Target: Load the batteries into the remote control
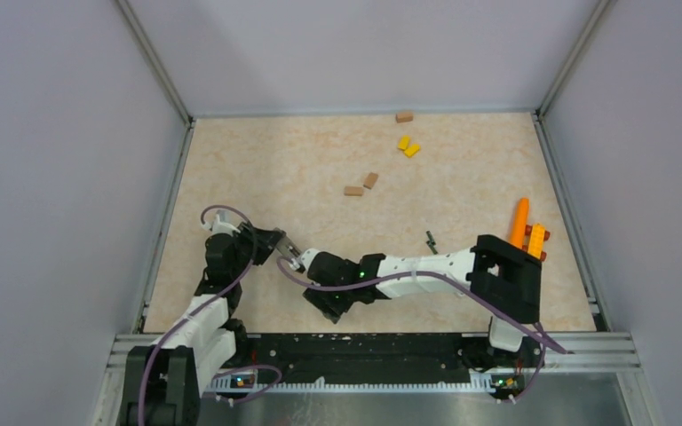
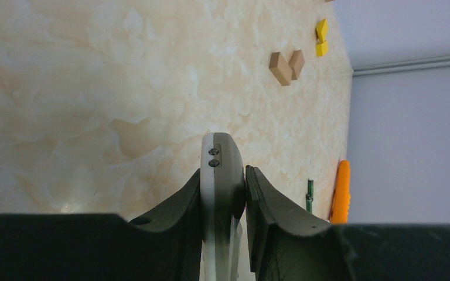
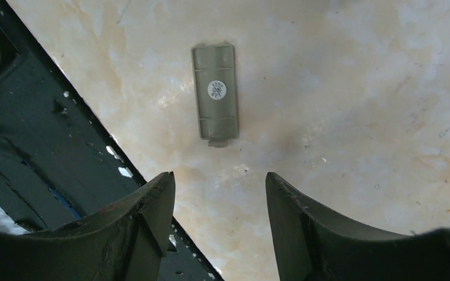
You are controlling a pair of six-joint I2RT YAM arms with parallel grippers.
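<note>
My left gripper is shut on the grey remote control [image 2: 221, 153], which shows edge-on in the left wrist view. From the top the remote [image 1: 288, 250] reaches right from the left gripper [image 1: 275, 240], its far end close to the right arm. My right gripper stands open with nothing between its fingers. Just ahead of its fingertips a grey battery cover [image 3: 215, 92] with a round white sticker lies flat on the table; in the top view the right gripper [image 1: 323, 307] hides it. Thin dark green pieces, perhaps batteries [image 1: 431, 241], lie right of centre.
Brown blocks [image 1: 353, 191] and yellow blocks [image 1: 412, 150] lie toward the back. At the right edge sits an orange-and-yellow toy [image 1: 521, 222]. The dark table edge [image 3: 88, 120] runs close left of the cover. The left back of the table is clear.
</note>
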